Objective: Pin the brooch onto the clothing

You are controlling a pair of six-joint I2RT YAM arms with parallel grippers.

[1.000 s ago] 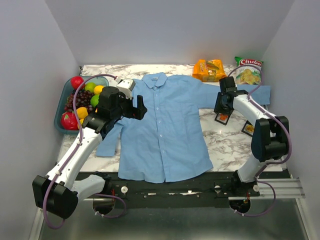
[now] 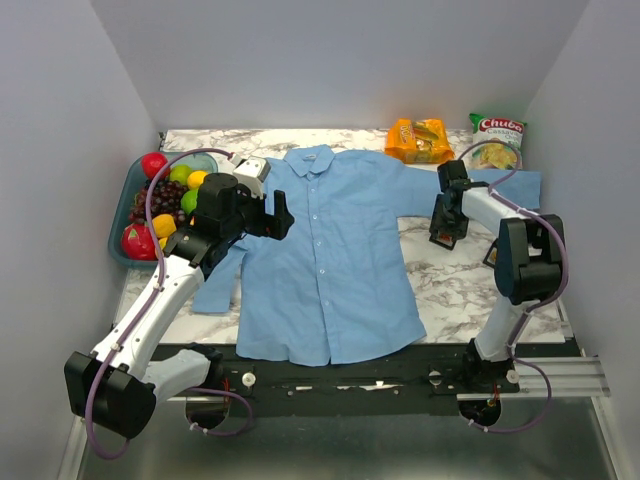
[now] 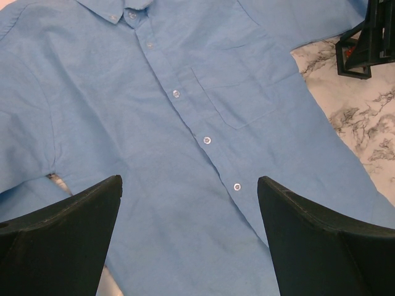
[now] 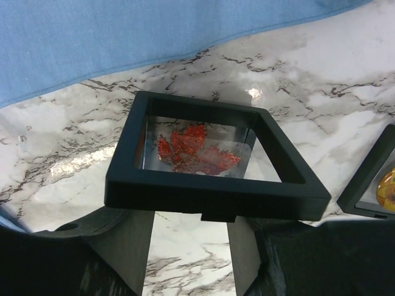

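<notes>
A blue button-up shirt (image 2: pixel 325 250) lies spread on the table. A red leaf-shaped brooch (image 4: pixel 191 151) sits inside a black-framed clear case (image 4: pixel 213 191), just off the shirt's right sleeve. At the case's near edge is my right gripper, its fingers (image 4: pixel 133 243) apart with marble showing between them. The case's edge covers the fingertips, so contact is hard to judge. From above, the right gripper (image 2: pixel 448 222) partly hides the case (image 2: pixel 443 240). My left gripper stands open over the shirt's left side, nothing between its fingers.
A second case (image 2: pixel 491 254) with a yellow piece lies to the right of the first. An orange snack bag (image 2: pixel 419 141) and a Chuba bag (image 2: pixel 497 143) stand at the back. A fruit basket (image 2: pixel 118 230) is at the left. Bare marble (image 2: pixel 450 300) lies right of the shirt.
My right gripper has come slightly toward the table's front, covering more of the red brooch's case. The right arm's elbow has shifted left. The left arm and shirt have stayed put.
</notes>
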